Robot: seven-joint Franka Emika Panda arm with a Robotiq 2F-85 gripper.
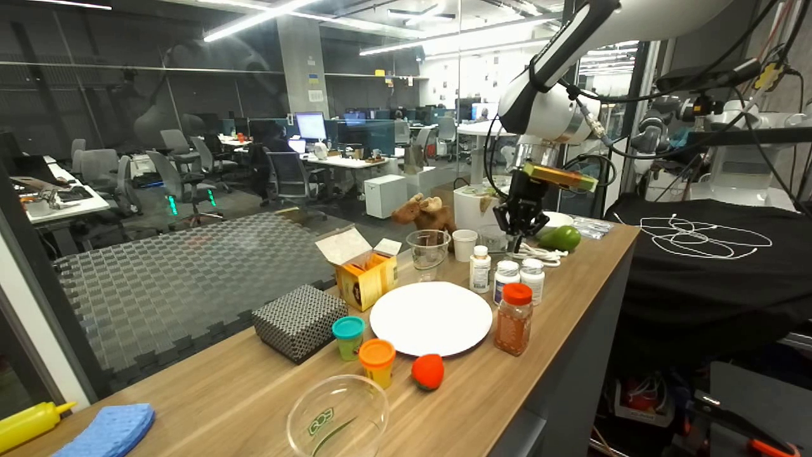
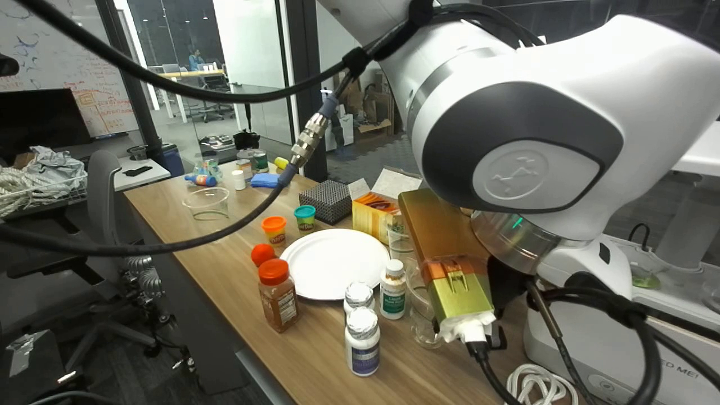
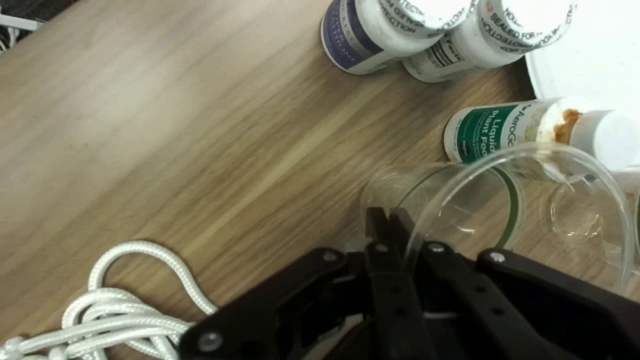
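Observation:
A clear plastic cup with a green ring [image 3: 513,207] stands under my gripper in the wrist view. The fingers are drawn together on the cup's thin side wall, with the rim curving off to the right. From the first exterior view, the cup [image 1: 491,239] shows faintly beside the gripper [image 1: 516,235], low over the table. In the second exterior view the clear cup [image 2: 425,324] is partly seen beyond the arm-mounted camera, and the fingertips are hidden there.
Close to the cup is a plant food bottle [image 3: 489,132]; two white bottles [image 1: 507,278] stand nearby. Another clear cup [image 1: 427,255], a paper cup [image 1: 464,245] and a white plate [image 1: 431,318] lie leftward. White cord [image 3: 132,312] is coiled near the gripper. The right table edge is clear.

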